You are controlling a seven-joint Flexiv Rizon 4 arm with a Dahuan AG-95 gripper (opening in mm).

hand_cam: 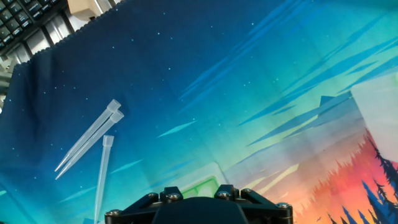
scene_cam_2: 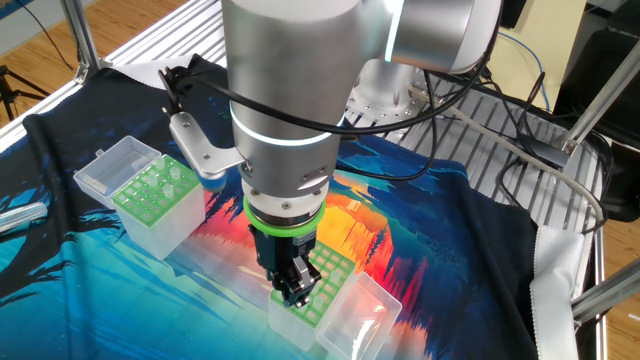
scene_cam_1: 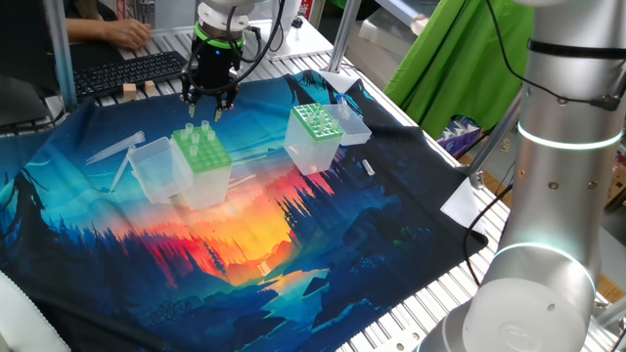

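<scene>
My gripper (scene_cam_1: 205,112) hangs just behind one clear tip box in exterior view 1, its two fingertips spread apart with nothing visible between them. That box's green rack (scene_cam_1: 202,150) carries several clear pipette tips standing up at its back, and its lid (scene_cam_1: 159,168) is folded open. A second box (scene_cam_1: 315,147) with a green rack stands to the right, lid open too. Three loose clear tips lie on the cloth at left in the wrist view, a pair (hand_cam: 90,137) side by side and a single tip (hand_cam: 104,174). A green rack edge (hand_cam: 202,188) shows between the fingers.
A printed landscape cloth (scene_cam_1: 264,284) covers the table, its front widely clear. A keyboard (scene_cam_1: 132,72) and small wooden blocks (scene_cam_1: 129,90) lie at the back left, near a person's hand (scene_cam_1: 127,33). One small white piece (scene_cam_1: 368,167) lies right of the second box.
</scene>
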